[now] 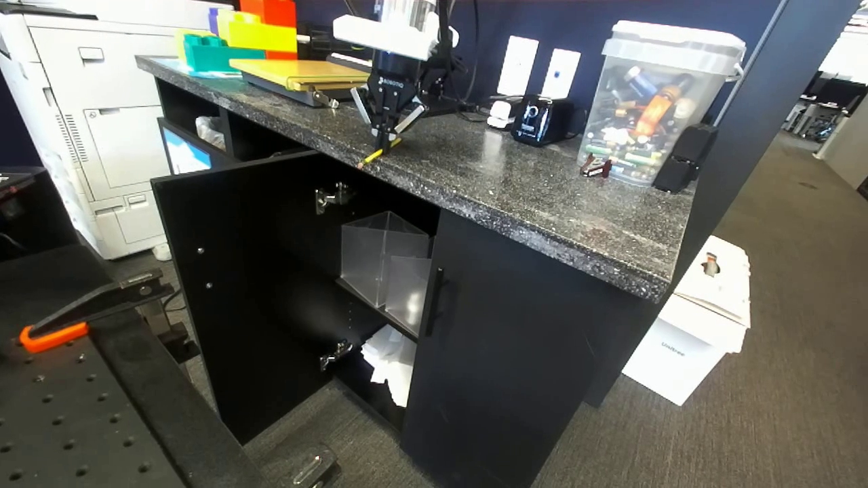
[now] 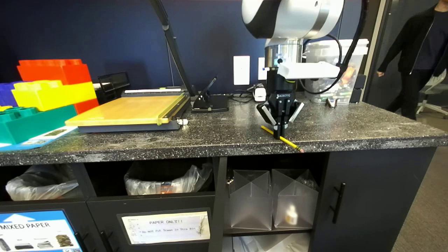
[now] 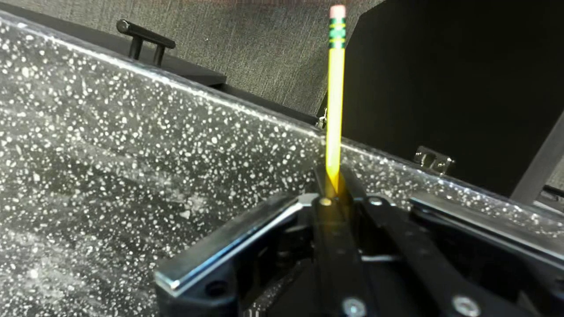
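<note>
A yellow pencil (image 3: 335,100) with a green band and pink eraser is pinched between the fingers of my gripper (image 2: 279,133), which is shut on it. In the wrist view the eraser end points away, past the countertop's edge. The second exterior view shows the pencil (image 2: 290,144) slanting down to the right, its other end sticking out behind the fingers. From the first exterior view, the gripper (image 1: 382,146) hangs low near the front edge of the speckled countertop (image 1: 504,195). Whether the pencil touches the counter is hard to tell.
A yellow paper cutter (image 2: 130,110) and large toy blocks (image 2: 50,90) occupy the left. To the right stands a clear bucket of batteries (image 1: 643,114). Below the counter, a cabinet door (image 1: 252,285) hangs open, with clear bins (image 2: 252,201) on the shelf inside.
</note>
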